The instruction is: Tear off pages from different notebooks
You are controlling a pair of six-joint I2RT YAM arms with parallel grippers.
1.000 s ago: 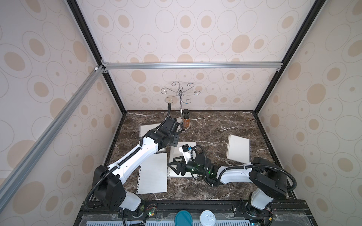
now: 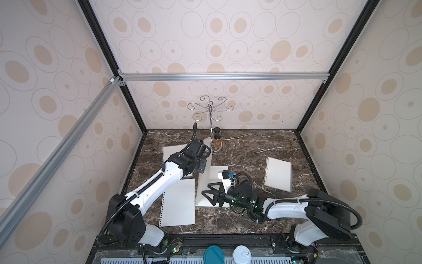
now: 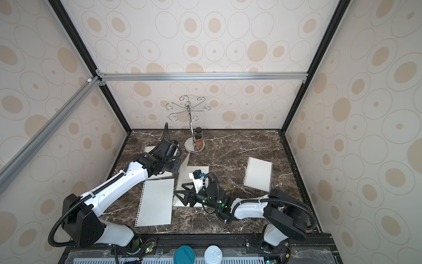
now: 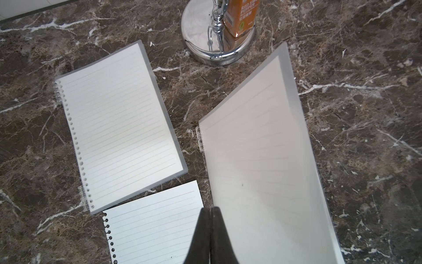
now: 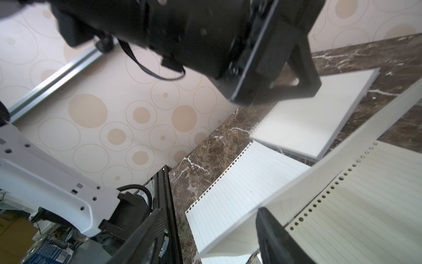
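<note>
A centre spiral notebook (image 5: 369, 198) has a lifted page (image 4: 259, 158) standing up along its punched edge. My left gripper hangs shut above the notebooks, with nothing visible between its fingers. My right gripper is low at that notebook, part open, the lifted page's lower corner behind or between its fingertips; I cannot tell if they touch. A loose lined sheet (image 2: 177, 202) lies at front left. Behind it is another spiral notebook (image 4: 118, 123); a third (image 2: 277, 173) lies at the right.
A chrome stand (image 3: 191, 114) with orange-labelled containers (image 4: 239, 15) rises at the back centre. The table (image 2: 246, 149) is clear at back right. Both arms occupy the front and middle.
My right gripper and arm have shifted right since about a second ago. The tall lifted page shows more plainly. The left gripper has moved slightly.
</note>
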